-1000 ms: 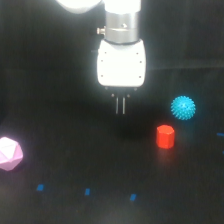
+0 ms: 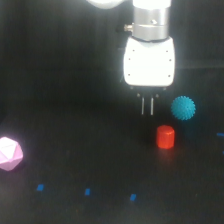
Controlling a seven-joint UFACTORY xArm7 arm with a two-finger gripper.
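Observation:
My gripper hangs at the upper middle of the camera view below its white housing, its two thin fingers apart with nothing between them. Just right of it sits a spiky blue ball. Below the gripper and slightly right stands a red cylinder. A pink faceted ball is at the left edge.
Several small blue marks lie on the dark floor, along the lower part and at the right edge. The middle of the floor is clear. A white round object is cut off at the top edge.
My gripper has moved to the right, closer to the blue ball and the red cylinder. The objects have not visibly moved.

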